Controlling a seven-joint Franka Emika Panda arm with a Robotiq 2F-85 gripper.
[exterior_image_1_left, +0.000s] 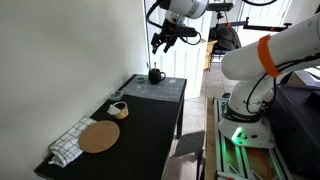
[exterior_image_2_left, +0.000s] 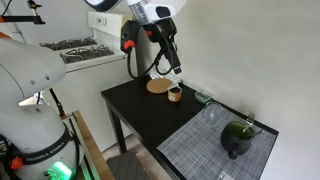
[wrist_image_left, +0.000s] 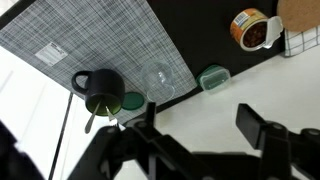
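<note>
High over the table, my gripper (exterior_image_1_left: 176, 42) (exterior_image_2_left: 152, 60) is part open, its fingers (wrist_image_left: 258, 132) apart with nothing between them. Below it and apart from it, a black mug (exterior_image_1_left: 155, 77) (exterior_image_2_left: 234, 143) (wrist_image_left: 98, 84) stands on a grey mat. Thin utensils (wrist_image_left: 91, 121) lean in the mug, their handles sticking out over its rim. Beside the mug is a clear glass (exterior_image_2_left: 211, 116) (wrist_image_left: 157, 80).
A small container with a green lid (wrist_image_left: 213, 77) lies near the wall. An open can (exterior_image_1_left: 119, 110) (exterior_image_2_left: 175, 93) (wrist_image_left: 254, 28), a round cork board (exterior_image_1_left: 99, 136) and a checked cloth (exterior_image_1_left: 66, 150) occupy the table's other end. Bare black tabletop (exterior_image_1_left: 150, 135) lies along the front.
</note>
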